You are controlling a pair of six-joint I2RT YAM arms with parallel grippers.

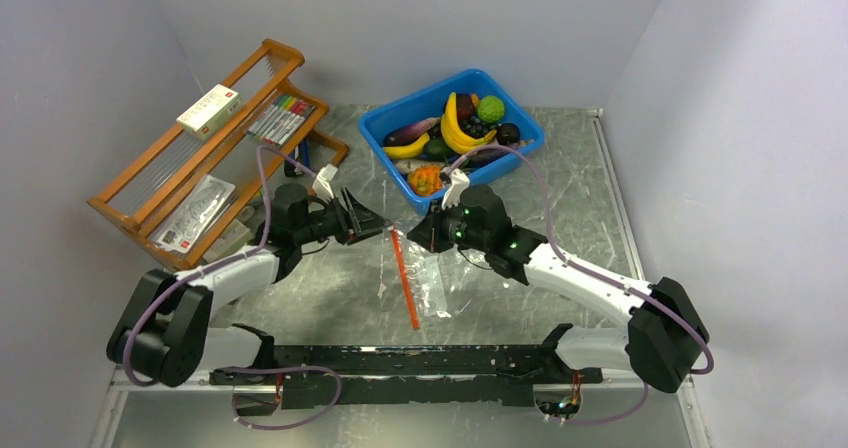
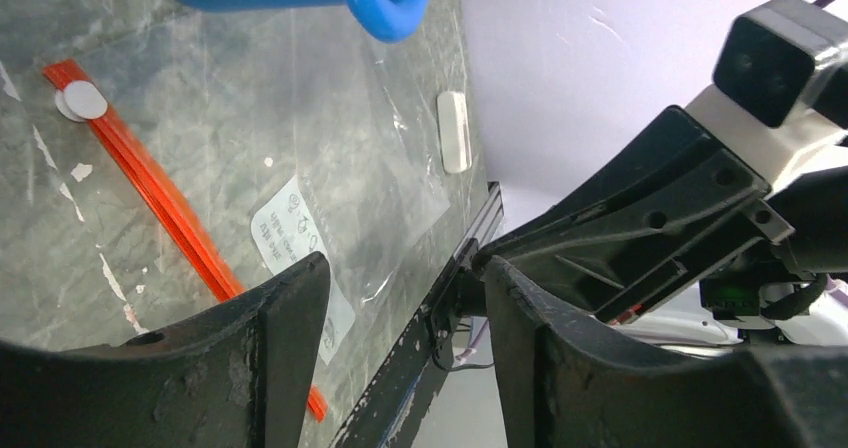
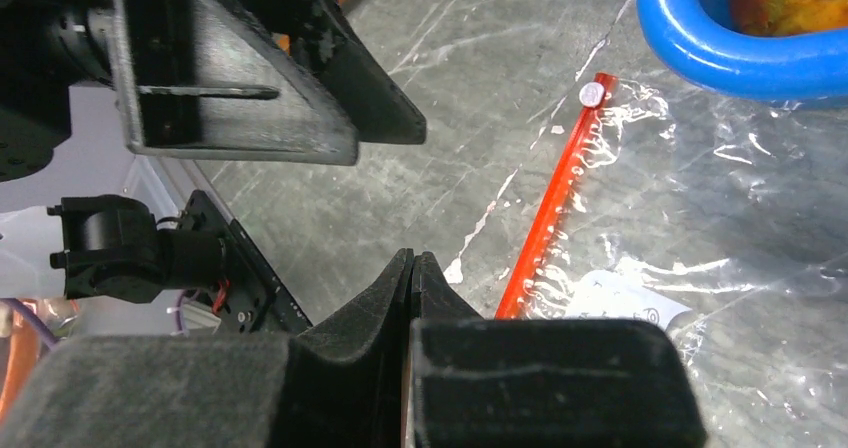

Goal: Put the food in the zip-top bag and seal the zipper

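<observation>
A clear zip top bag lies on the table, its orange zipper strip on the left side. A white round slider sits at the strip's far end. My left gripper hovers by that end; in the left wrist view its fingers stand apart with only table and bag beyond. My right gripper is shut, nothing showing between its tips, above the table beside the strip. Food, including bananas and an orange pumpkin-like piece, fills the blue bin.
Close behind the bag is the bin's near corner, with both grippers just in front of it. A wooden rack with a box and markers stands at left. Bare table shows on the right.
</observation>
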